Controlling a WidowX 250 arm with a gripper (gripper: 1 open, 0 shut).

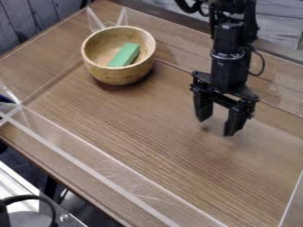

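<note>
The black robot arm reaches down from the top right to its black gripper [222, 110], which stands open low over the wooden table [142, 160], right of centre, with nothing visible between its fingers. At the upper left sits a wooden bowl [99, 62] with a green block [123, 55] inside, well apart from the gripper.
A dark cabled object [30, 213] is at the lower left corner. The middle and front of the table are clear. A pale wall runs along the back right.
</note>
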